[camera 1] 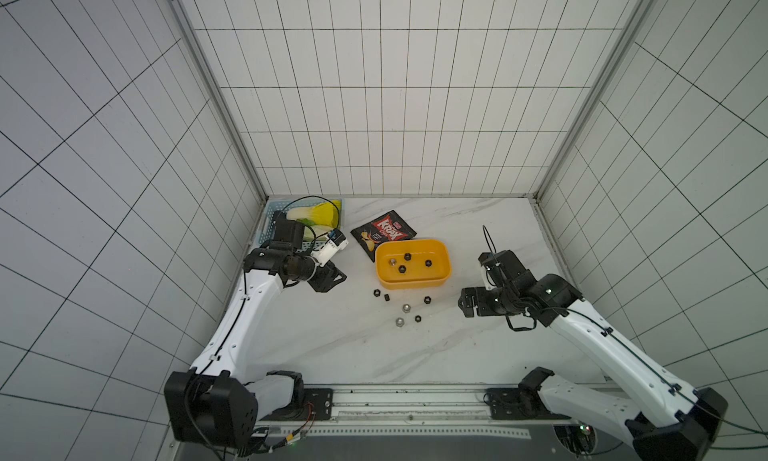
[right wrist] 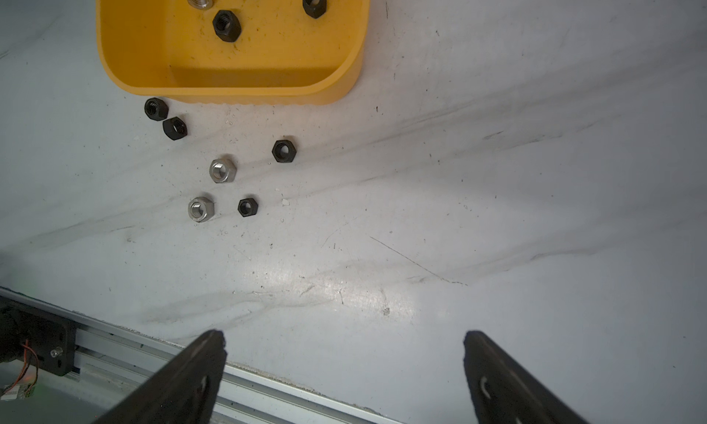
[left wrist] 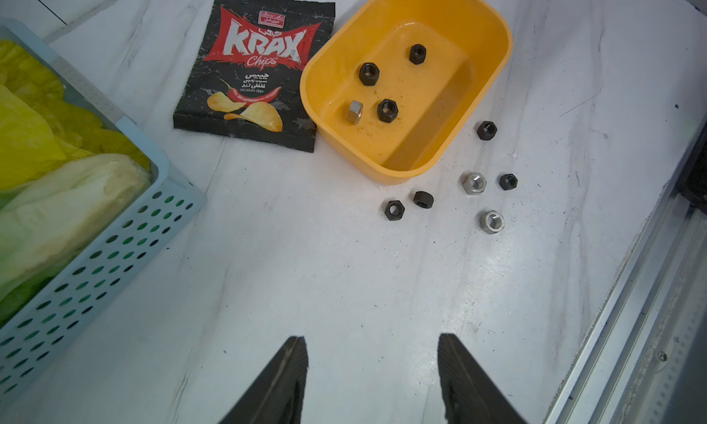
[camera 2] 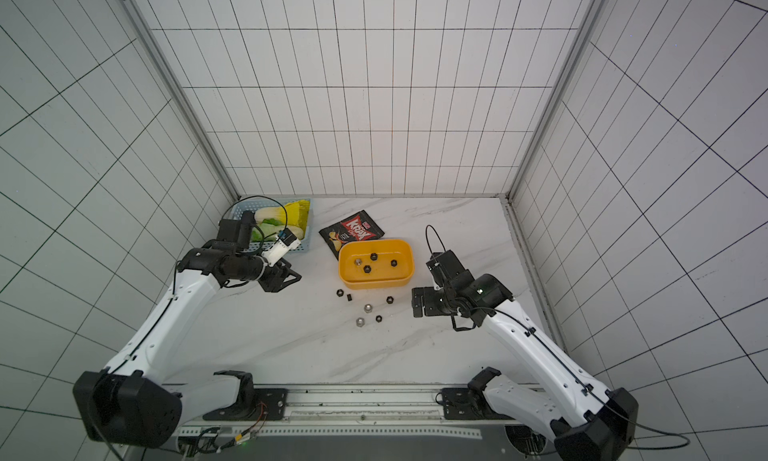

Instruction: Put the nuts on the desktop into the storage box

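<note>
Inside the yellow storage box (left wrist: 346, 140) lie several nuts, among them a silver nut (left wrist: 355, 112) and a black nut (left wrist: 387, 110). Several more nuts rest on the desktop along its front side: black ones such as the black hex nut (right wrist: 284, 151) and the small black nut (right wrist: 247, 207), plus two silver nuts, including the nearer silver nut (right wrist: 201, 209). My left gripper hovers left of the box, fingers apart with only bare table between. Right of the loose nuts, my right gripper stands open and empty.
A blue basket of vegetables (left wrist: 140, 195) stands at the back left, close to the left arm. The black chip bag (left wrist: 254, 70) lies behind the box, near its rim. White table to the right of the box is clear.
</note>
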